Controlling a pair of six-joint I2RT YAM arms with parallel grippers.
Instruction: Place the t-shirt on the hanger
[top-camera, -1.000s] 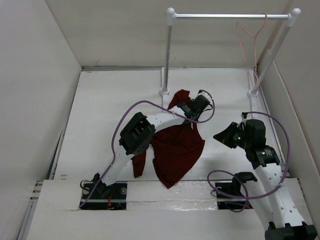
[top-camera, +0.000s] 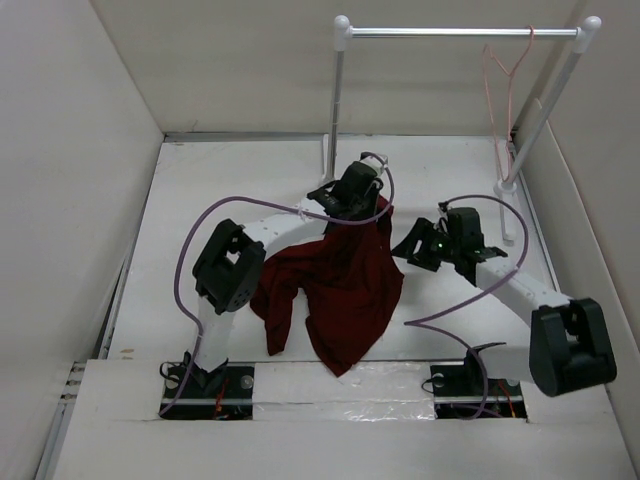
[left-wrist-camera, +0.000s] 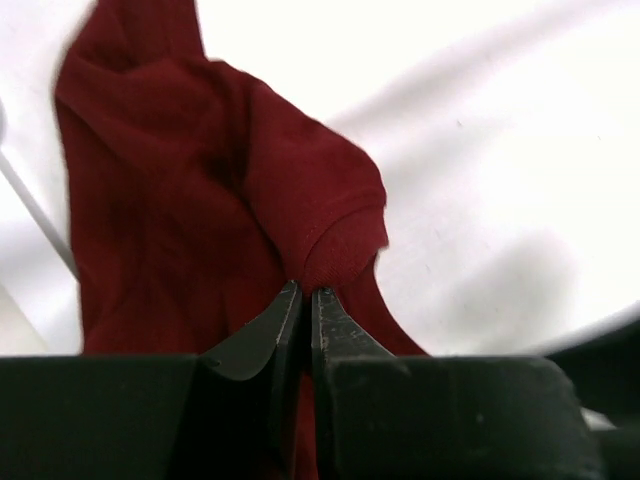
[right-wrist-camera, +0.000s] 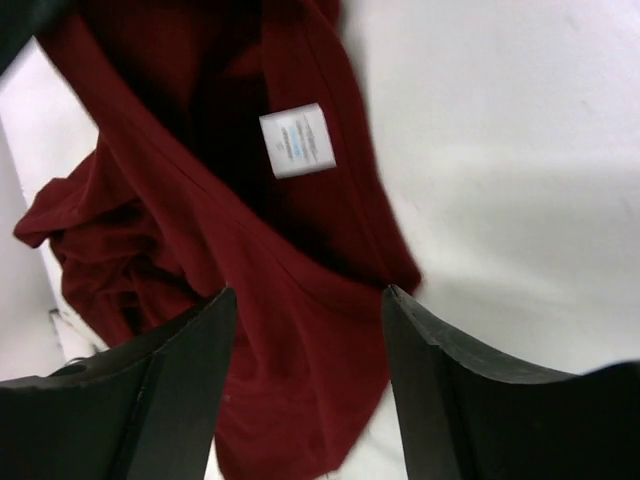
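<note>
The dark red t shirt (top-camera: 342, 300) lies crumpled on the white table, with a white label (right-wrist-camera: 297, 141) showing in the right wrist view. My left gripper is shut on a fold of it at the far part of the shirt; in the top view it is partly hidden by its arm. My right gripper (top-camera: 408, 245) stands part open beside the shirt's right edge, its fingertips over the cloth in the right wrist view (right-wrist-camera: 310, 300), nothing seen held. The pink hanger (top-camera: 497, 70) hangs from the rail at the back right.
The clothes rack's rail (top-camera: 440, 32) spans the back on two posts, with a base at the right. White walls (top-camera: 70, 200) enclose both sides. Bare table (top-camera: 190, 200) is free at the left and right of the shirt.
My left gripper has moved left and slightly up in the top view, gathering the shirt's far end. My right gripper has moved left towards the shirt and opened wider.
</note>
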